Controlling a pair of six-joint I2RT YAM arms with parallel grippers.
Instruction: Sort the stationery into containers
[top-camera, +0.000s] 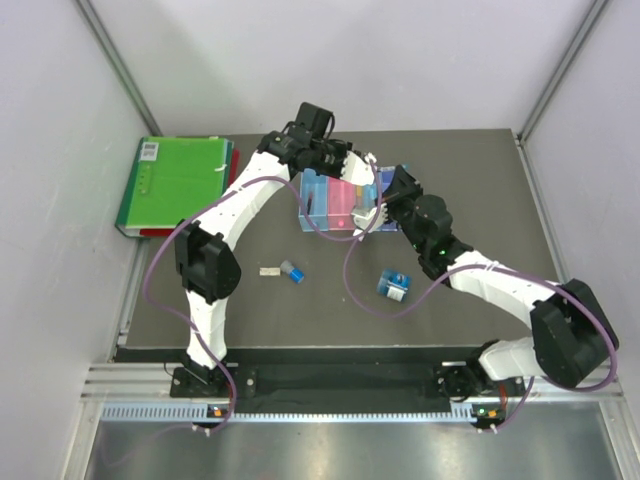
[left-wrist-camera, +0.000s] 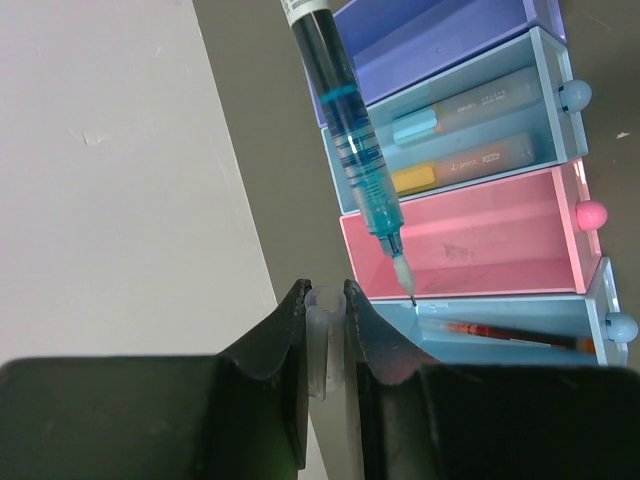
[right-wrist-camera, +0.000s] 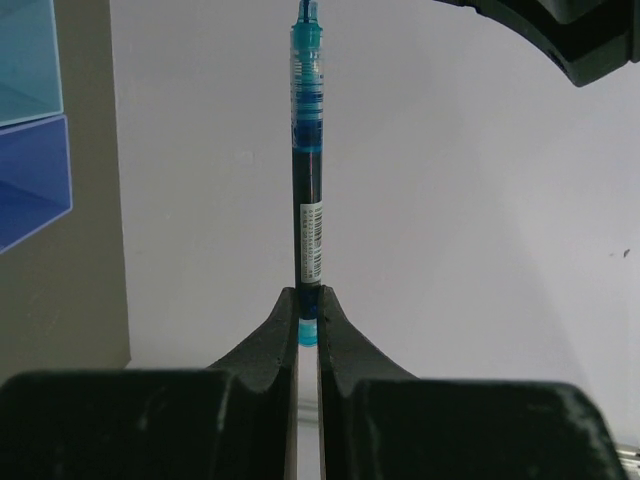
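Observation:
A dark pen with a clear blue front (left-wrist-camera: 365, 165) hangs over the organizer, its bare tip downward in the left wrist view. In the right wrist view its blue rear end lies between the fingers of my right gripper, shut on it. My left gripper is shut on a clear, whitish cap (left-wrist-camera: 322, 345); the pen tip is apart from this cap. Below are the organizer's compartments: a purple one (left-wrist-camera: 440, 30), a blue one holding two tubes (left-wrist-camera: 470, 110), an empty pink one (left-wrist-camera: 480, 235), and another blue one with a reddish pen (left-wrist-camera: 515, 333).
A blue jar-like item (top-camera: 393, 285) lies on the table at front right. A small pale block (top-camera: 270, 271) and a blue-and-grey item (top-camera: 292, 271) lie at front left. Green and red folders (top-camera: 175, 185) are stacked at far left. The back right corner of the table is clear.

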